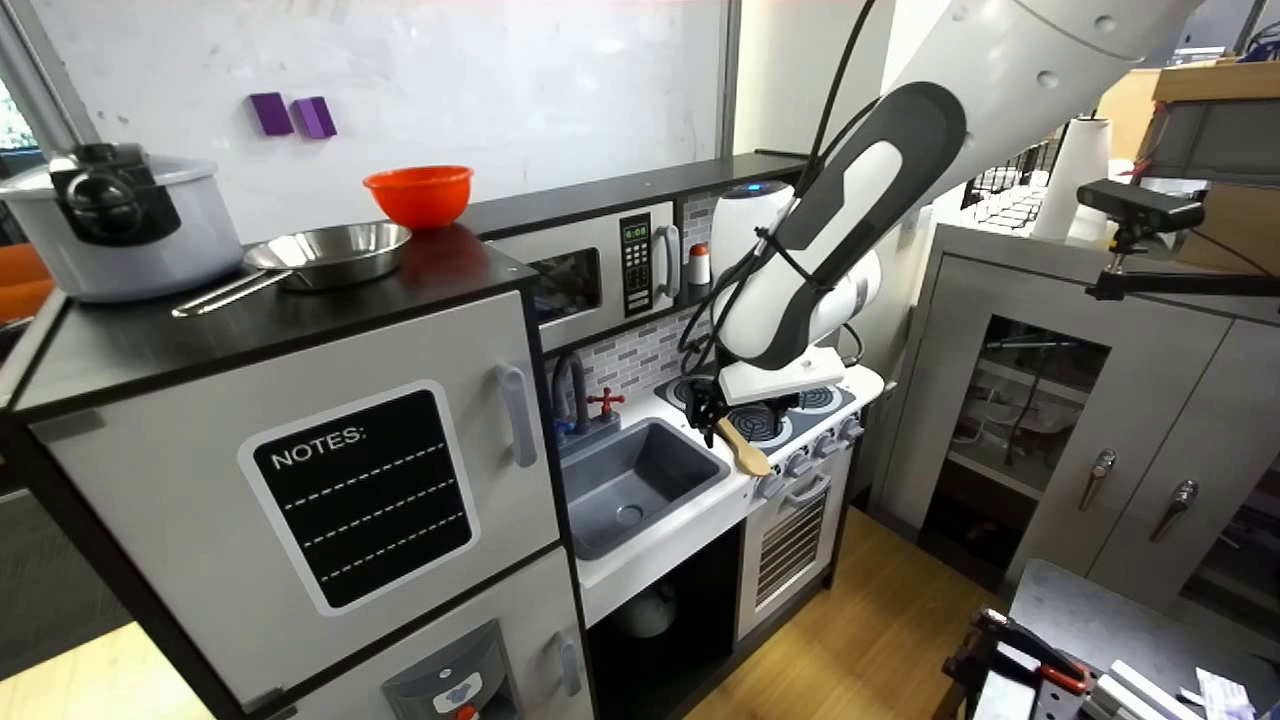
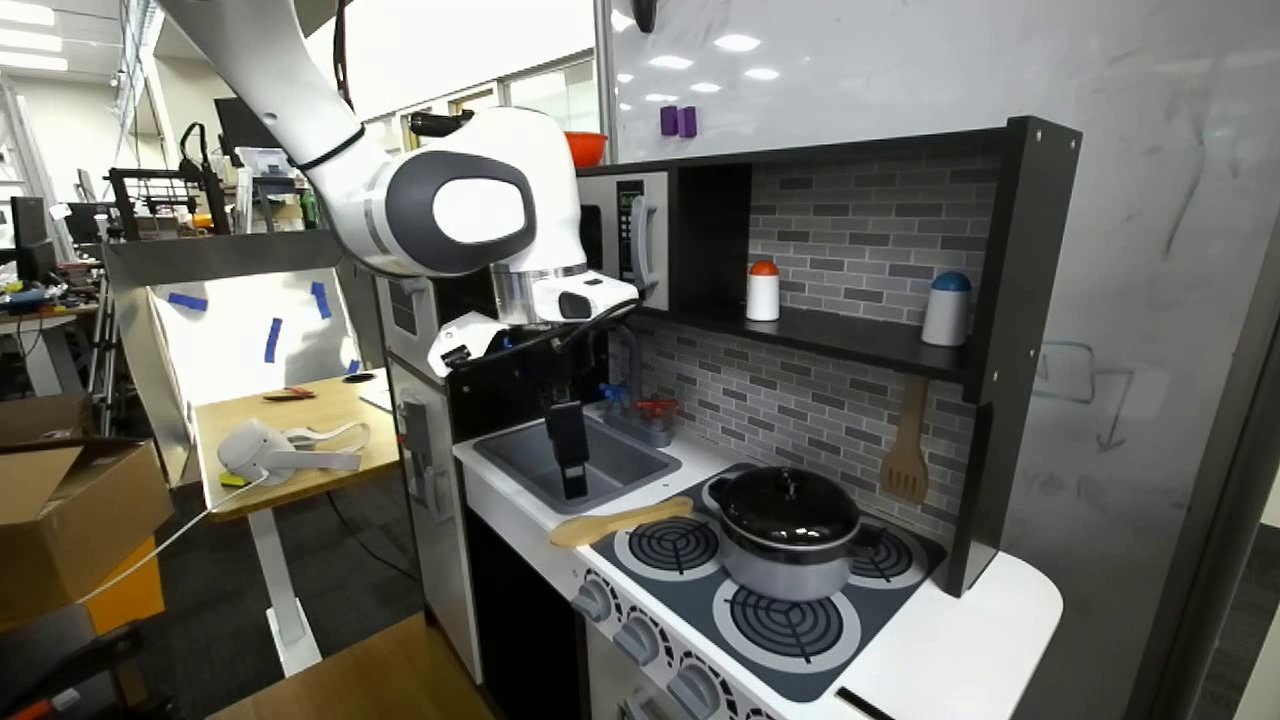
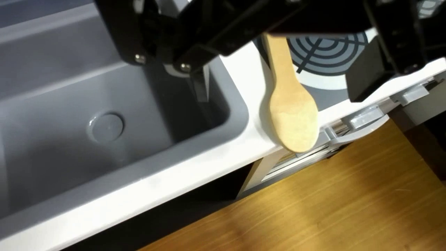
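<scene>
A wooden spoon (image 3: pixel 293 113) lies across the white strip between sink and stove, its bowl over the counter's front edge and its handle on the stove side. My gripper is open above it: in the wrist view one finger (image 3: pixel 201 85) appears over the sink's corner and the other finger (image 3: pixel 368 73) on the stove side, the spoon between them with clear space on both sides. The far end of the handle is hidden under the gripper body. Exterior view 2 shows a dark fingertip (image 2: pixel 573 480) in front of the sink (image 2: pixel 624 480).
A lidded pot (image 2: pixel 786 528) stands on the stove burners. A red-handled faucet (image 1: pixel 581 390) rises behind the sink. Two shakers, one red-topped (image 2: pixel 763 292) and one blue-topped (image 2: pixel 947 308), sit on the shelf, with a slotted spatula (image 2: pixel 908 450) hanging below. The sink basin looks empty.
</scene>
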